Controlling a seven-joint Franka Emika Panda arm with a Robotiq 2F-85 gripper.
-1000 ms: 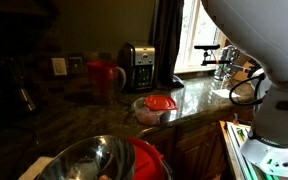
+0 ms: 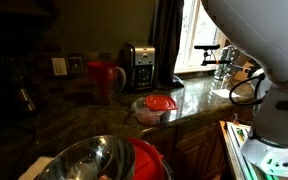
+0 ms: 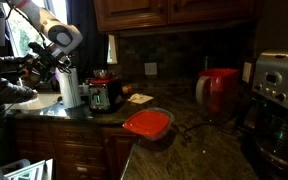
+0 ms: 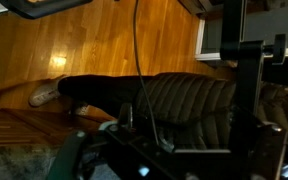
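Note:
In the wrist view the dark parts of my gripper run along the lower edge, too dim to show how the fingers stand. Beyond them are wooden floor and a person in a dark quilted jacket (image 4: 174, 95). My white arm (image 2: 269, 60) fills the right side of exterior view 1, away from the counter items. A clear container (image 2: 149, 114) with a red lid (image 2: 160, 103) sits on the counter; exterior view 2 shows that lid (image 3: 148, 123) too. Farther back stands a red pitcher (image 2: 105, 80).
A metal bowl (image 2: 79, 160) stands in front, beside a red item (image 2: 147, 160). Along the wall is a small silver appliance (image 2: 141, 68). A coffee maker (image 3: 281, 85) takes up the right of exterior view 2. Bare dark counter (image 3: 189, 155) lies in front of the container.

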